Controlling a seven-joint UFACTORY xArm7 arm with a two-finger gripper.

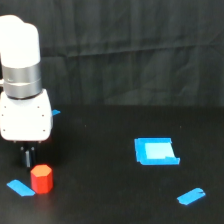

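Observation:
A red, roughly hexagonal block (41, 179) stands on the dark table at the lower left. My white arm comes down at the left edge, and the dark fingers of my gripper (29, 157) hang just above and to the left of the block as seen here. The fingers are small and dark against the black background, so whether they are apart or together does not show. I see nothing between them. The block is in plain view.
A blue-bordered white square (158, 151) lies right of centre. A blue strip (20, 188) is left of the block, another blue strip (191, 196) lies at the lower right. The middle of the table is clear.

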